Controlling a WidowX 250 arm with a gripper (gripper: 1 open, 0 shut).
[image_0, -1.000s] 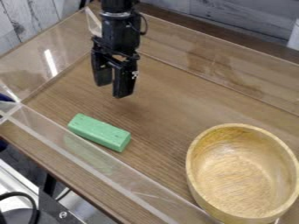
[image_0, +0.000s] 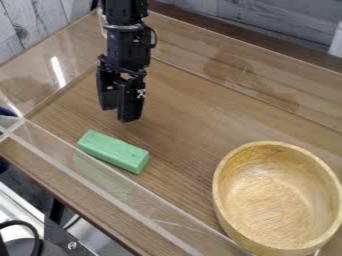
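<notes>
My black gripper (image_0: 120, 100) hangs from the top of the view over the left middle of the wooden table, open, with its lower parts dark and hard to make out in detail. Below it, apart from it, lies a green rectangular block (image_0: 114, 150) on the table. A wide cream bowl (image_0: 274, 195) stands at the lower right.
The table (image_0: 214, 100) is clear across the middle and upper right. A white object (image_0: 335, 40) sits at the top right edge. Black cables (image_0: 20, 230) lie off the table's edge at the lower left.
The gripper has shifted slightly left and turned a little. The green block and the bowl have not visibly moved.
</notes>
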